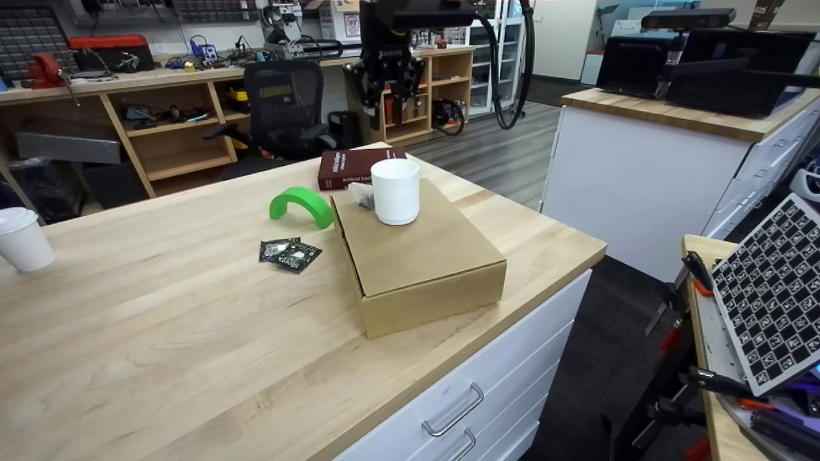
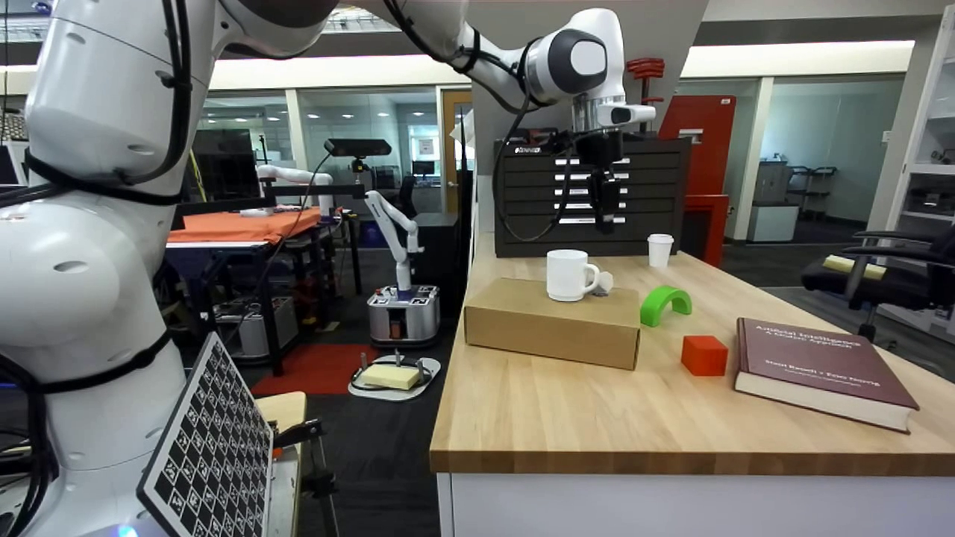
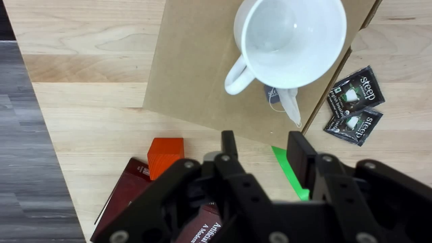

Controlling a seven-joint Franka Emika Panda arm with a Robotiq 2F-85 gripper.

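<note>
My gripper is open and empty, its two dark fingers apart. In the second exterior view it hangs high above the wooden table, pointing down. A white mug (image 2: 565,276) stands upright on a closed cardboard box (image 2: 546,324), well below the fingers. Beside the mug, on the same box, lies a tea bag (image 3: 289,104) with its dark tag (image 3: 272,93). Two black tea packets (image 1: 290,253) overlap on the table next to the box. A green arch (image 1: 300,205) stands near the box's far end; in the wrist view one finger partly covers it.
A red block (image 2: 703,355) and a thick maroon book (image 2: 824,368) sit near one table edge, behind the box in the first exterior view. A lidded paper cup (image 1: 24,239) stands far off at the left. Much of the tabletop (image 1: 169,330) is bare.
</note>
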